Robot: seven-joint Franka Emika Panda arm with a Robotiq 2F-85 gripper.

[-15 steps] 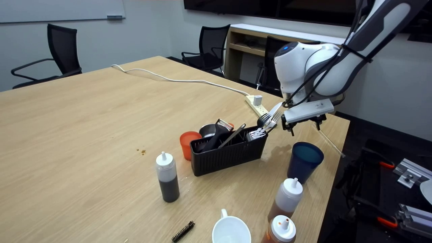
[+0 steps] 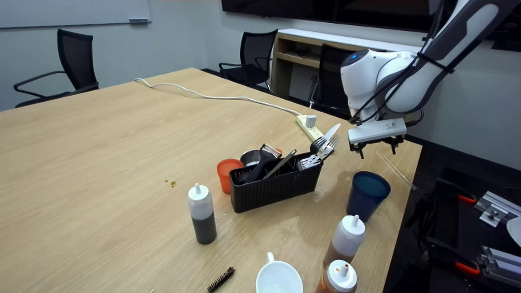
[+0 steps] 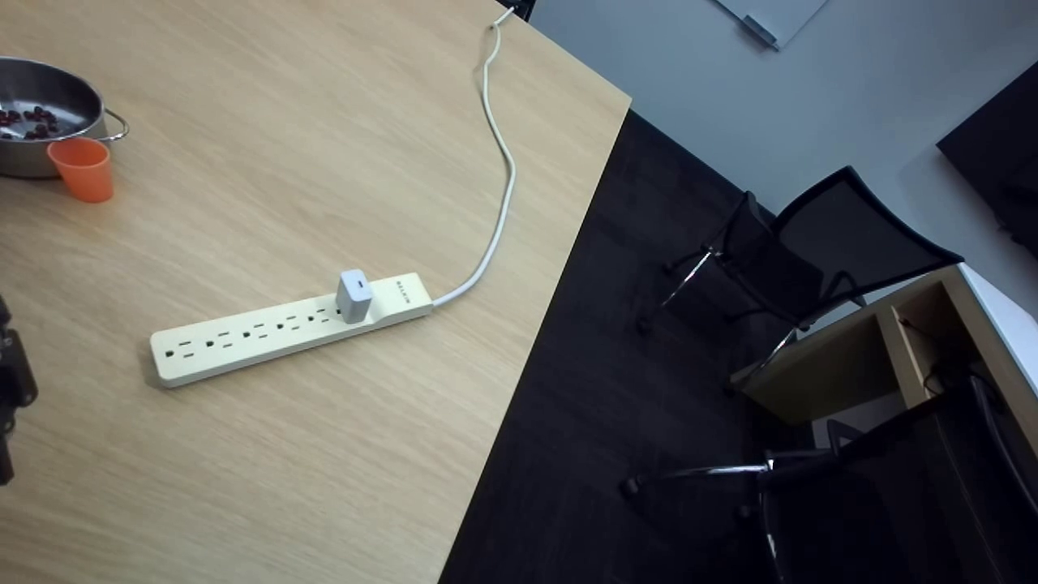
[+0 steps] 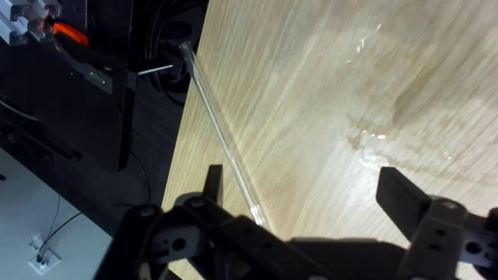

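Observation:
My gripper is open above the table near its right edge, with nothing held between its fingers. Under it in the wrist view lies a clear thin straw or rod (image 4: 219,123), nearer the left finger (image 4: 213,184); its far end sticks out past the table edge and its near end is partly hidden by the gripper. In exterior view 1 that rod (image 2: 398,168) lies to the right of and below the gripper (image 2: 377,151). A dark blue cup (image 2: 367,193) stands upright, closer to that camera than the gripper.
A black basket of utensils (image 2: 278,188) stands left of the cup. Squeeze bottles (image 2: 347,239) and a white mug (image 2: 278,279) are at the front. The power strip (image 3: 282,331) lies near another edge. Wet patches (image 4: 373,135) mark the table. The far left table is largely clear.
The gripper has moved a little to the right in exterior view 1, toward the table edge, and slightly away from the utensil basket. The objects on the table have stayed put.

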